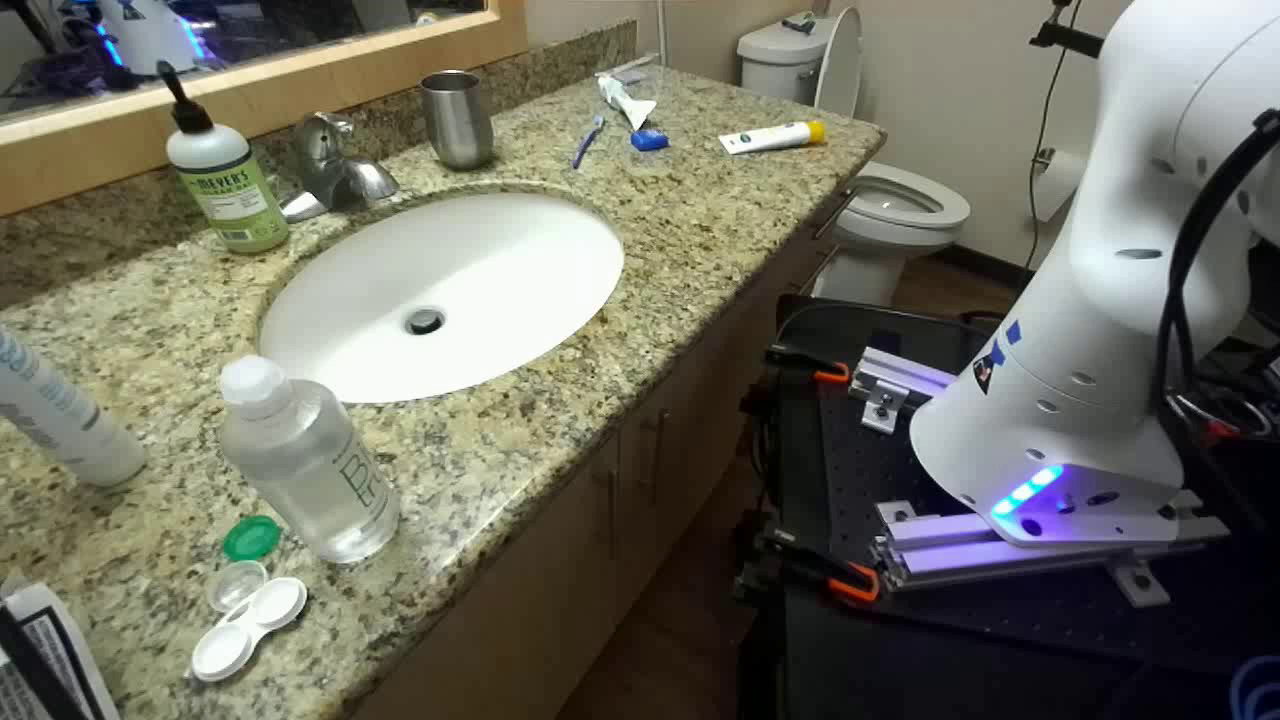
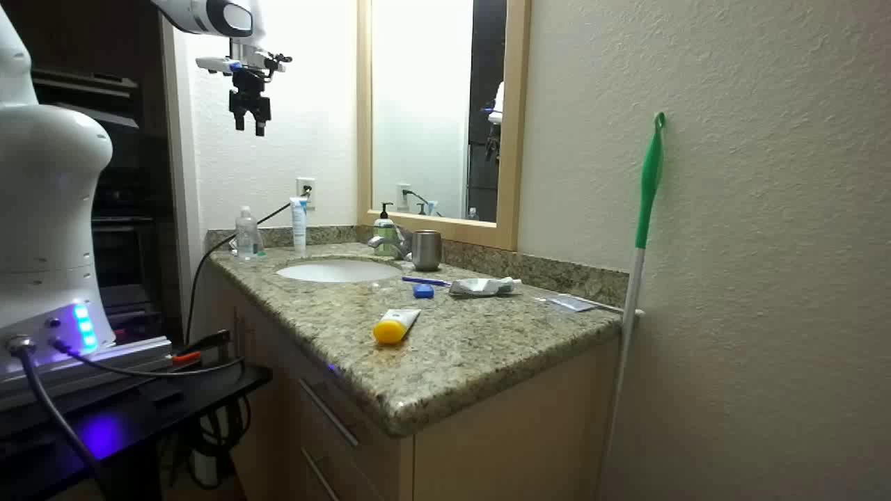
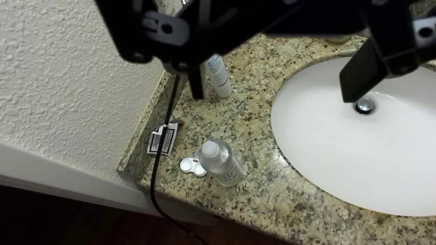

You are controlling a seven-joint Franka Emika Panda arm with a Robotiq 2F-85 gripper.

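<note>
My gripper hangs well above the far end of the counter, open and empty. In the wrist view its two dark fingers stand wide apart. Below them, a clear bottle with a white cap stands upright near the counter's front edge. Beside it lies an open white contact lens case, with a loose green cap close by. A white tube stands on its cap farther back, partly covered by a finger in the wrist view. None of these touches my gripper.
The white sink fills the counter's middle. Behind it are a faucet, soap bottle and metal cup. A yellow-capped tube lies at the other end. A black cable crosses the counter's end by the wall.
</note>
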